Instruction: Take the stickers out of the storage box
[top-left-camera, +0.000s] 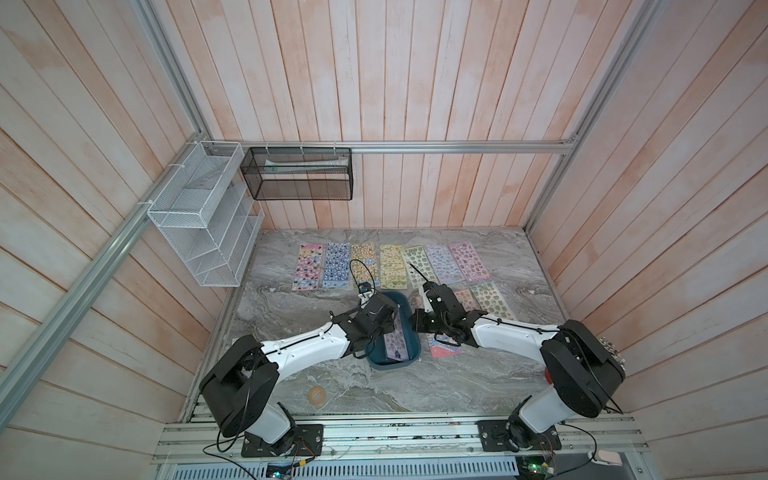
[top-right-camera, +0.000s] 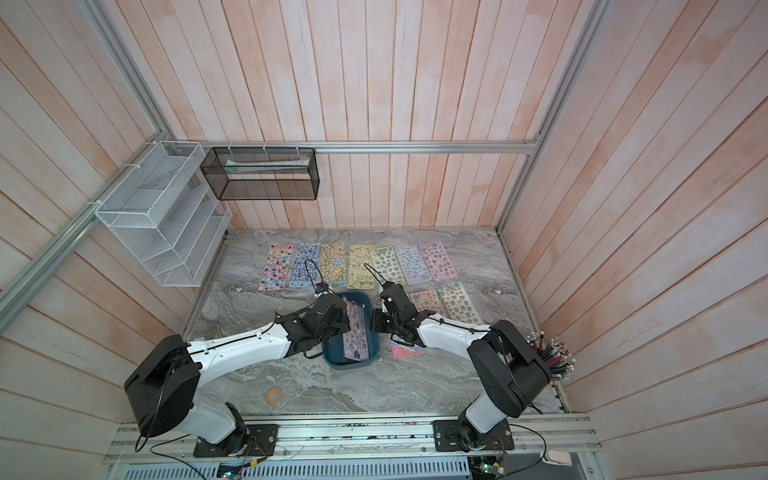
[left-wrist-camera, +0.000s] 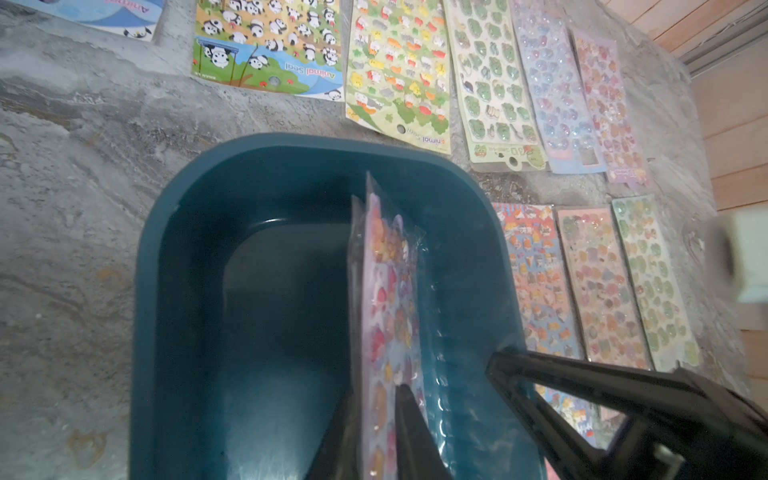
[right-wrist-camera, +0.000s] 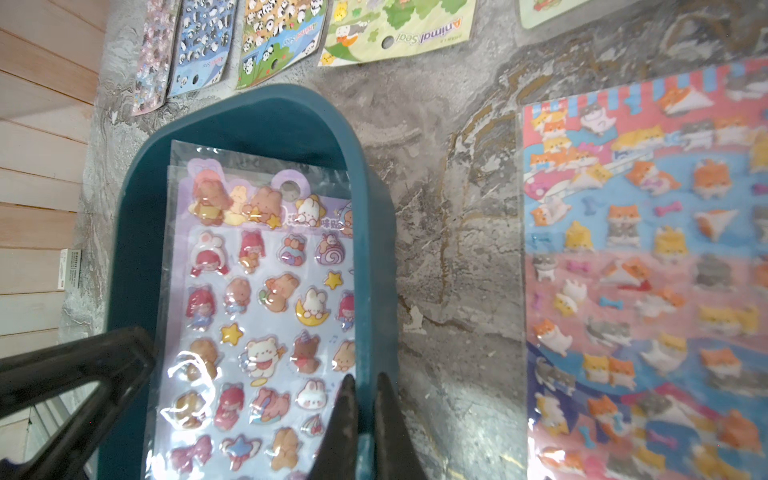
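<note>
The dark teal storage box (top-left-camera: 384, 365) stands on the table between my two arms. Inside it a clear-wrapped sticker sheet with bears and bunnies stands steeply on edge in the left wrist view. My left gripper reaches into the box with fingers somewhat apart. The upright edge of the sheet runs between them; contact with it cannot be made out. My right gripper is shut on the box's right rim (right-wrist-camera: 364, 264). The visible box floor (left-wrist-camera: 280, 336) left of the sheet is bare.
Several sticker sheets lie in a row behind the box, among them a panda sheet (left-wrist-camera: 272, 40) and a yellow one (left-wrist-camera: 400, 72). More lie to its right, including a dog sheet (right-wrist-camera: 648, 280). Front-left table is clear except for a round tan object (top-left-camera: 317, 395).
</note>
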